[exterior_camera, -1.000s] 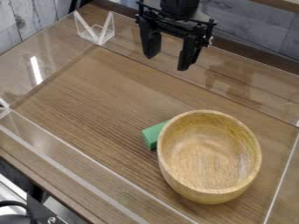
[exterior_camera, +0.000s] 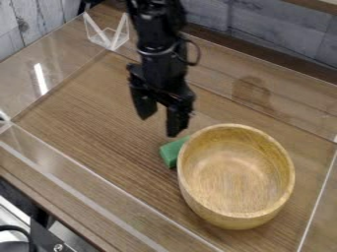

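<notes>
My black gripper hangs over the middle of the wooden table, fingers apart and pointing down, with nothing visible between them. Just below it and slightly right lies a green object, partly hidden by the left rim of a large pale yellow bowl, which sits at the lower right.
The table is clear to the left and behind the bowl. A white wire-like item stands at the back left. A dark item is at the lower left corner, beyond the table edge.
My gripper has come down and toward the front from the back of the table, to just above the green object. The bowl and green object have not moved.
</notes>
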